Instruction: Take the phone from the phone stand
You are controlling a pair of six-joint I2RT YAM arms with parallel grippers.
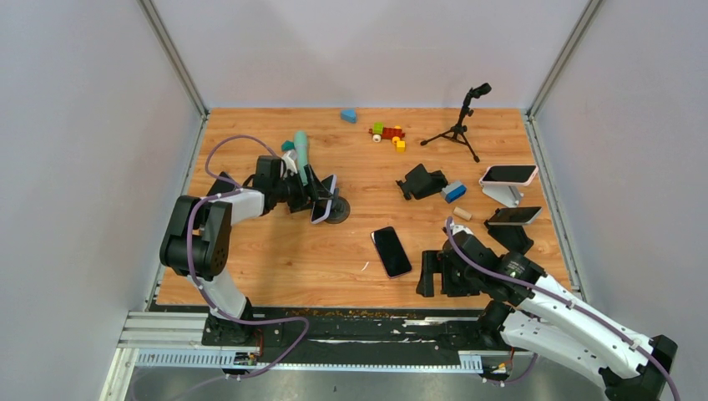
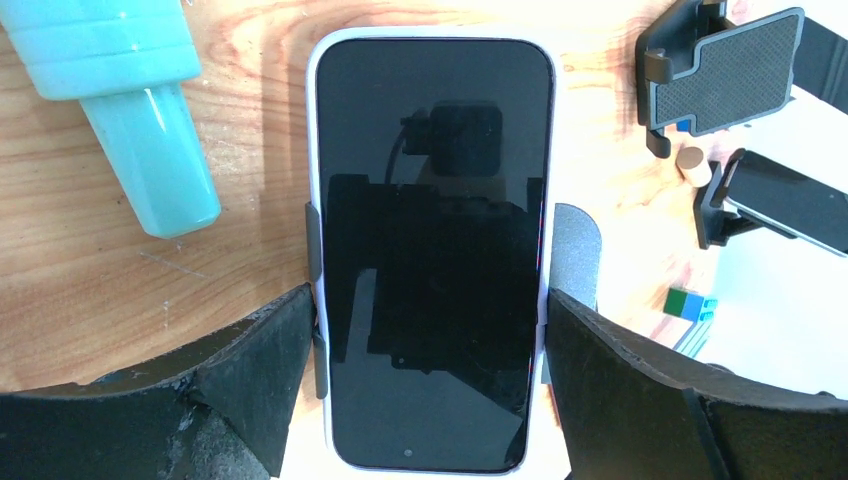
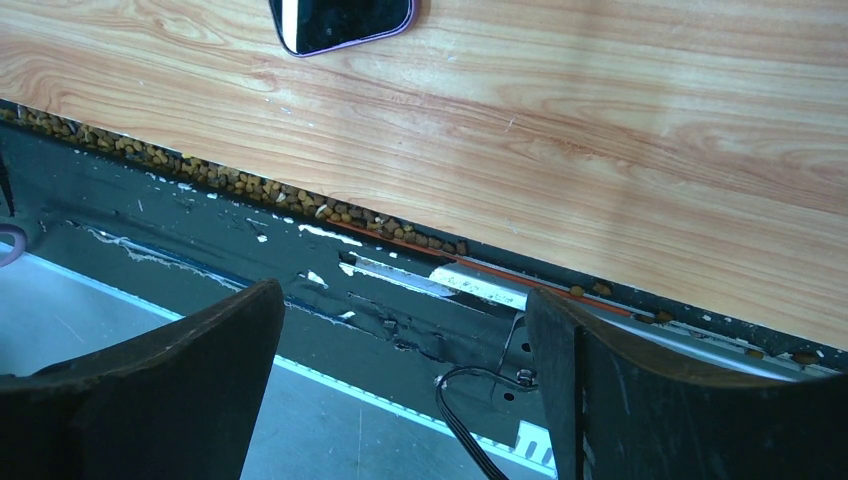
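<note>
A phone (image 2: pixel 430 250) with a pale frame and a dark screen leans on a phone stand with a round grey base (image 1: pixel 338 211), left of the table's middle. Small dark lips (image 2: pixel 315 240) of the stand show along the phone's left side in the left wrist view. My left gripper is open across the phone's width, one fingertip close by each long edge; whether they touch is hard to tell. Over the table's front right, my right gripper is open with nothing between its fingers.
Just left of the stand lies a turquoise object (image 2: pixel 150 150), close to the left fingers. Another phone (image 1: pixel 391 252) lies flat near the front middle. Two more phones on stands (image 1: pixel 509 175) are at the right, and a black tripod (image 1: pixel 462 125) stands behind.
</note>
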